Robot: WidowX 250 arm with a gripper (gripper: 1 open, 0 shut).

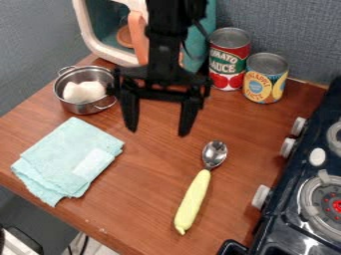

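Note:
My black gripper [159, 118] hangs over the middle of the wooden table, its fingers spread apart with nothing seen between them. A yellow-handled silver spoon lies front right of it. A folded light blue cloth [68, 160] lies at the left. A metal pot [84, 92] holding white items stands at the back left.
A tomato sauce can [229, 60] and a second can [264, 80] stand at the back right. A teal and white toy microwave [100, 20] is behind the arm. A stove [300, 214] fills the right side. The table's centre is clear.

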